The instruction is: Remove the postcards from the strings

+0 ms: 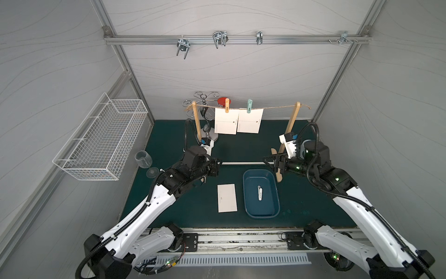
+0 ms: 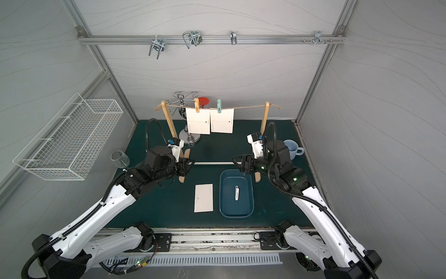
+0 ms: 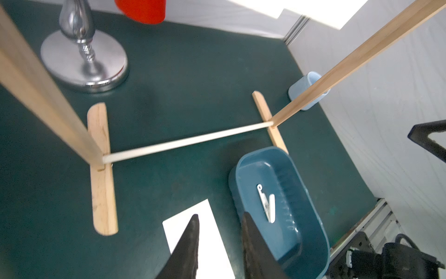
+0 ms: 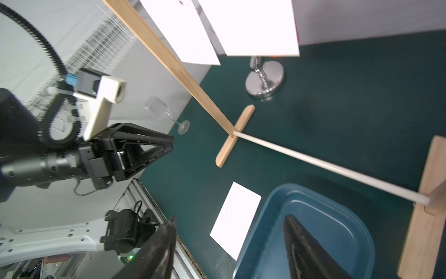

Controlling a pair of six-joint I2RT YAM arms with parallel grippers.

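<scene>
Two white postcards hang side by side from the string between wooden posts, the left postcard (image 1: 225,121) under an orange clothespin (image 1: 227,105), the right postcard (image 1: 249,121) under a teal clothespin (image 1: 249,106). Another postcard (image 1: 227,198) lies flat on the green table. Inside the blue tray (image 1: 261,215) rests a white clothespin (image 3: 266,203). My left gripper is open and empty, in front of the left post and below the hanging cards. On the other side, my right gripper stands open too, its fingers wider apart, nothing between them.
Behind the rack, near its left post, is a metal stand with a round base (image 3: 83,60). A wine glass (image 1: 143,159) stands at the left edge, and a blue mug (image 2: 291,147) at the right. The rack's low crossbar (image 3: 185,142) spans the table.
</scene>
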